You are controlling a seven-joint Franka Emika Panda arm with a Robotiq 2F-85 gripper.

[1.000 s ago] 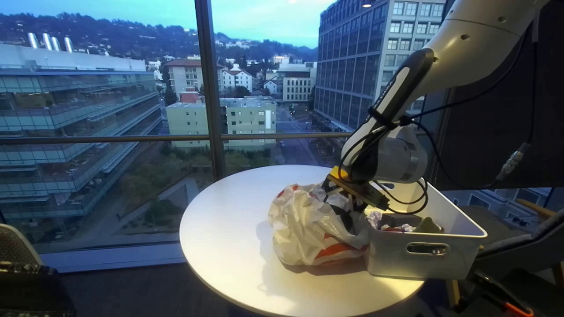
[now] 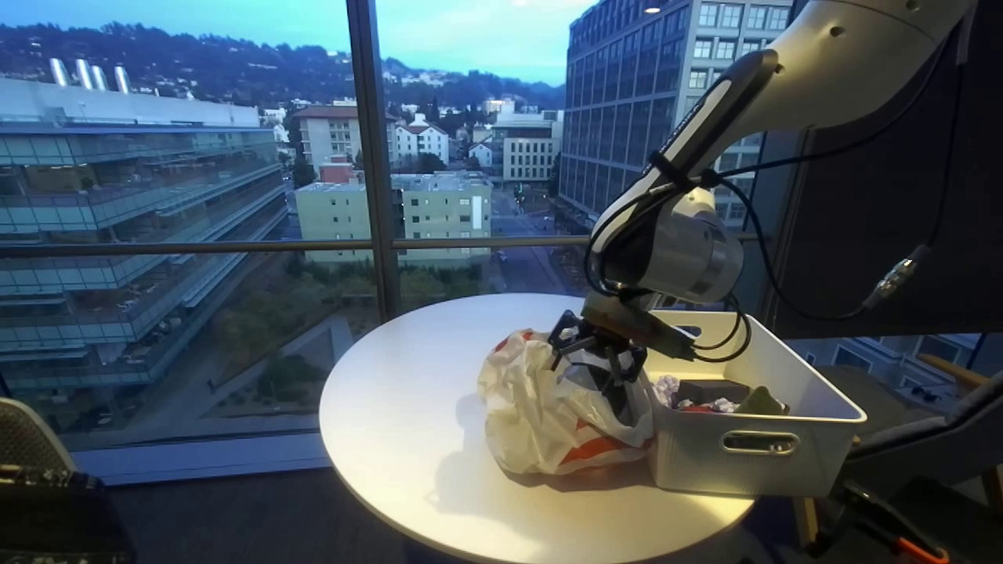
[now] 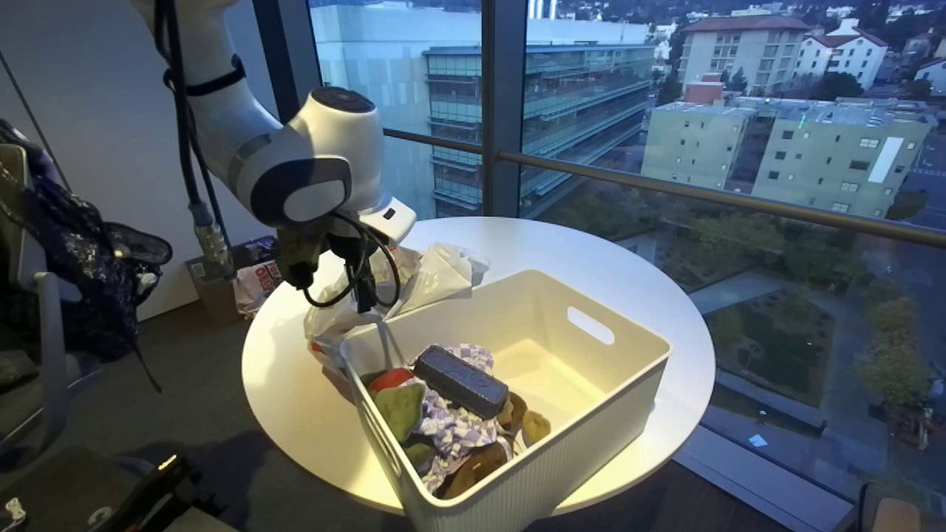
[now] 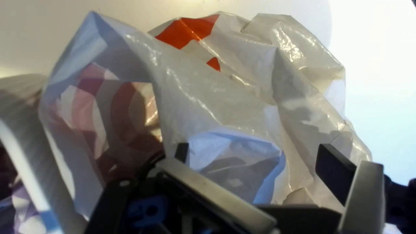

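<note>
A crumpled white plastic bag (image 2: 536,413) with red-orange print sits on the round table, against the bin's side. My gripper (image 2: 588,381) is over the bag's top, at its right part, pointing down. In the wrist view the gripper stands open, its dark finger pads (image 4: 335,171) wide apart. Folds of the bag (image 4: 218,97) lie beneath and between the fingers, with no grip on them. The bag's mouth gapes at the left of that view, showing printed red rings on its wall; what lies deeper is dark and hidden.
A white bin (image 3: 612,390) stands beside the bag, holding a dark grey block (image 3: 461,381), checkered cloth (image 3: 452,430), a green item (image 3: 399,408) and other things. Its far half is empty. The white table (image 2: 404,385) is clear left of the bag.
My gripper has moved left and a little higher over the bag. The bag's top looks slightly reshaped near the fingers; the bin has stayed put.
</note>
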